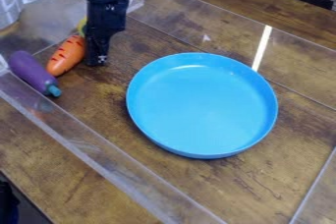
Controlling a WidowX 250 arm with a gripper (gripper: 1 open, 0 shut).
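My black gripper (100,49) reaches down from the top left to just right of an orange toy carrot (63,59); it is shut, with nothing visible between its fingers. A yellow object (83,25) is mostly hidden behind it. A purple toy eggplant (29,71) lies left of the carrot. A large blue plate (201,105) sits empty to the right.
A clear low wall runs along the left and lower left of the wooden surface. Bare wood surrounds the plate on the right and behind it.
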